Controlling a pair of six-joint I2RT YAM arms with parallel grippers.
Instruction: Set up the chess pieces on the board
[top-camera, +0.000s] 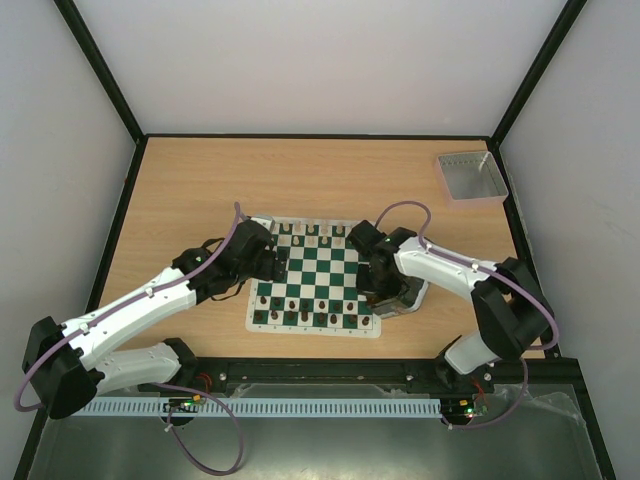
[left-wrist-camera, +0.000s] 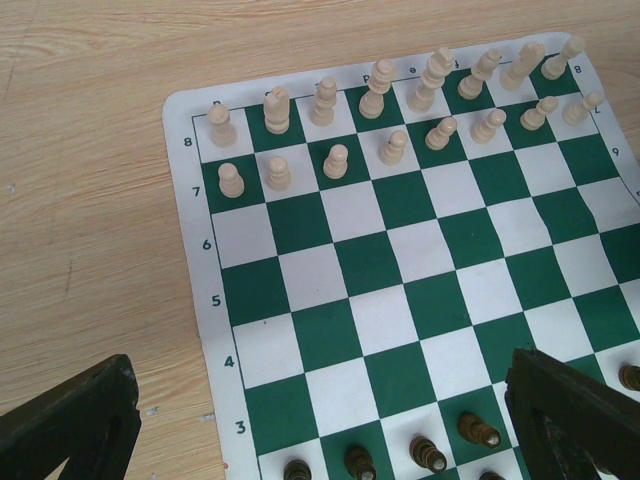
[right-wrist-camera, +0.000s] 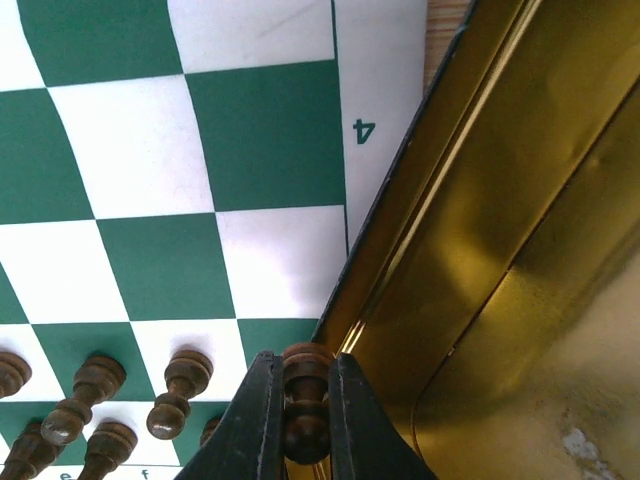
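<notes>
In the right wrist view my right gripper is shut on a dark brown chess piece. Close against that hand, the gold-coloured tray overlaps the right side of the green-and-white board and looks tilted. White pieces stand in two rows at the board's far side. Several dark pieces stand along the near side; others are close to the right gripper. My left gripper hovers open over the board's left part, empty.
A pale bin stands at the back right. Bare wooden table lies behind the board and to its left. The board's middle squares are empty.
</notes>
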